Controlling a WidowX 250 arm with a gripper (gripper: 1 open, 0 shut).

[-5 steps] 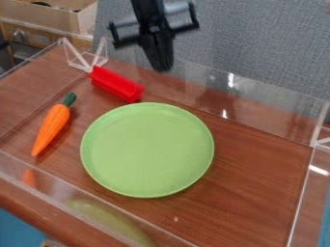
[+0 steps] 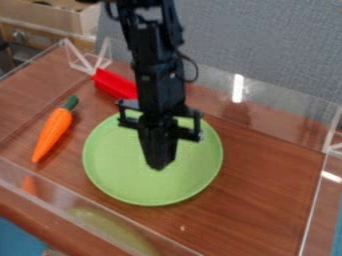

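Note:
My black gripper (image 2: 159,156) hangs low over the green plate (image 2: 120,168), its tip shut with nothing visible between the fingers; whether it touches the plate I cannot tell. An orange carrot (image 2: 54,130) with a green top lies left of the plate. A red object (image 2: 114,82) lies behind the plate, partly hidden by the arm.
A clear, low barrier runs round the wooden tabletop (image 2: 267,190), with white brackets at the back corners. A cardboard box (image 2: 34,20) stands beyond the back left. The wood right of the plate is clear. Something yellowish (image 2: 114,228) shows at the front edge.
My gripper has come down from above the back of the table to low over the green plate, now covering part of the red object. The carrot and plate have not moved.

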